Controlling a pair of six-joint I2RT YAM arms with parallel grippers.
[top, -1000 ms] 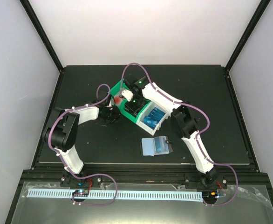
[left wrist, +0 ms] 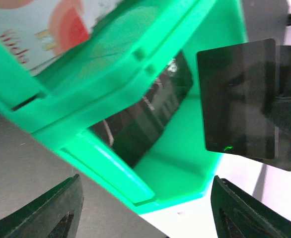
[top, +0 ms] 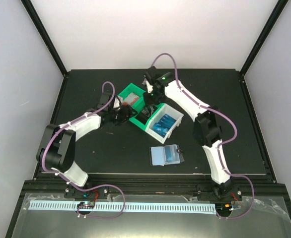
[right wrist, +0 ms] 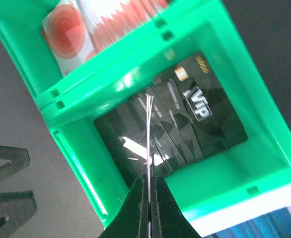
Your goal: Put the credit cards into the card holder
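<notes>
Green card holder bins (top: pixel 138 88) sit mid-table, holding black cards (right wrist: pixel 168 126) in one compartment and red-white cards (right wrist: pixel 68 34) in the other. An attached white bin (top: pixel 178 116) holds blue cards (top: pixel 164 125). My left gripper is open at the bins' left edge, nothing between its fingers. My right gripper is above the black-card compartment, shut, with a thin pale upright edge at its fingers, possibly a card seen edge-on; I cannot tell for sure.
An open blue-and-clear case (top: pixel 165 154) lies on the table below the bins. The dark table is clear around it and at both sides.
The right arm has risen and moved back and right over the bins, uncovering more of them. The left arm has shifted slightly.
</notes>
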